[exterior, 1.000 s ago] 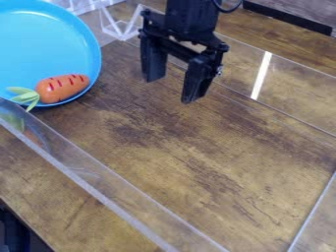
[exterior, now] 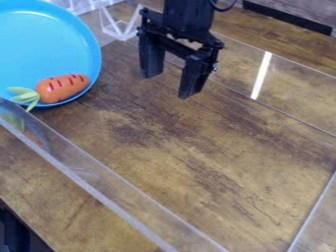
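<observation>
The black gripper [exterior: 174,67] hangs over the upper middle of the wooden table, its two fingers apart with nothing visible between them. An orange toy carrot [exterior: 62,87] with pale green leaves rests at the lower edge of a light blue plate [exterior: 33,44] on the left, some way from the gripper.
Clear plastic walls [exterior: 98,189] border the work area at the lower left, along the back right and at the right. A white lattice piece [exterior: 116,15] stands at the back left. The middle and lower table are bare.
The gripper has shifted very slightly upward in the view over the last second. The carrot and plate are unmoved.
</observation>
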